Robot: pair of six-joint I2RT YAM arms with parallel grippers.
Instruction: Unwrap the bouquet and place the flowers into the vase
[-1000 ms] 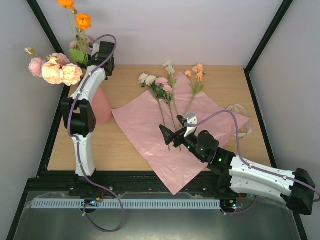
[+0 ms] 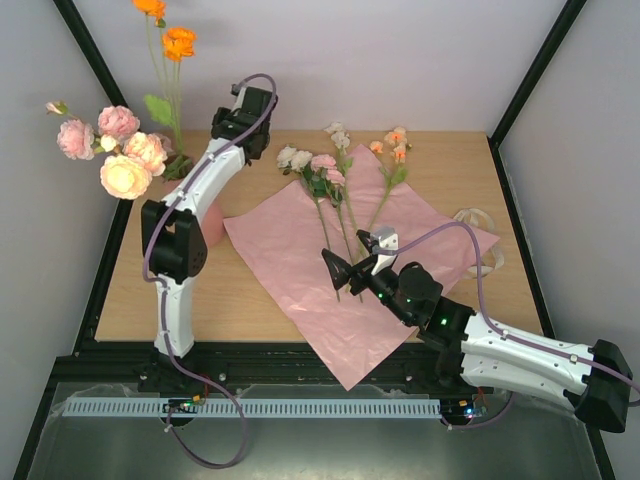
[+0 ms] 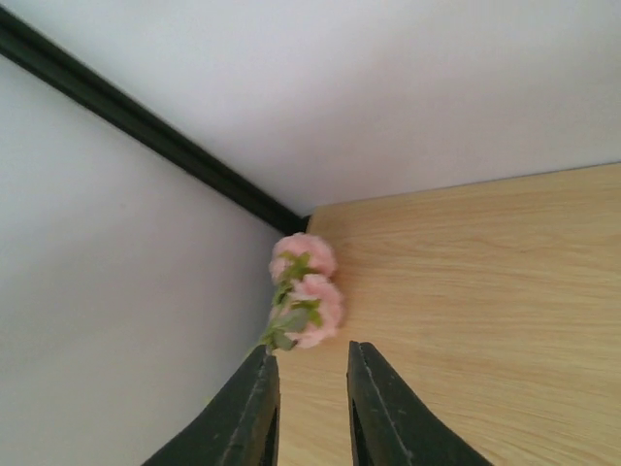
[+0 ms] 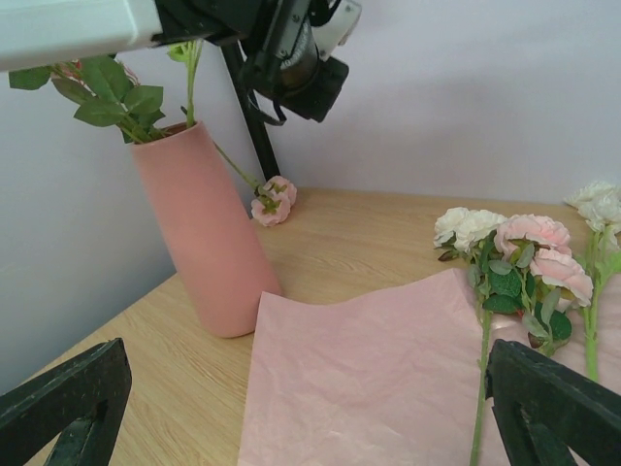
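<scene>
The pink vase stands at the left, holding peach roses and orange flowers. A pink flower sprig lies low behind the vase. White and pink roses and orange flowers lie on pink paper. My left gripper is above the back-left table beside the vase, part open with nothing visible between its fingers. My right gripper hangs over the paper at the front right, open and empty.
Bare wooden table lies between vase and paper at the back. Frame posts and walls bound both sides. A beige ribbon lies at the right.
The left arm has moved right, away from the flowers in the vase. The flower heads in the vase shifted slightly from a second ago. The right arm is nearly still.
</scene>
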